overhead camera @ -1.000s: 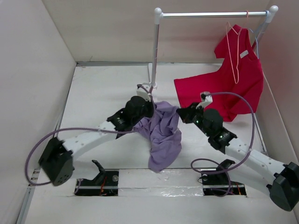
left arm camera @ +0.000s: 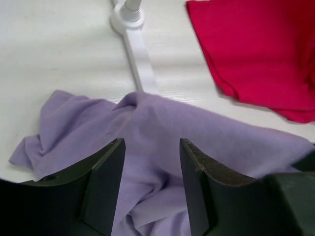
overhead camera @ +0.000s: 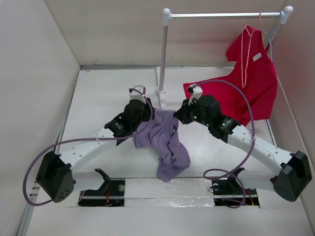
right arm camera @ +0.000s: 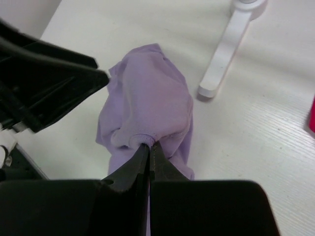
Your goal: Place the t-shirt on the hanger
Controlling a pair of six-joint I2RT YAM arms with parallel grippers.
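The lavender T-shirt (overhead camera: 170,150) lies crumpled mid-table. My right gripper is shut at a raised edge of it, with a pinched bit of cloth at its tips. My left gripper stands open above the shirt at its left upper part, the cloth visible between its fingers. A pink hanger (overhead camera: 245,76) hangs on the rail (overhead camera: 221,15) at the back right, in front of a red T-shirt (overhead camera: 266,88).
The rack's post (overhead camera: 163,59) and white foot stand just behind the lavender shirt. The red shirt also spreads on the table at right. The table's left part (overhead camera: 98,93) is clear.
The left arm moved further left over the shirt. The right gripper moved slightly left with the cloth edge, and the shirt shifted left.
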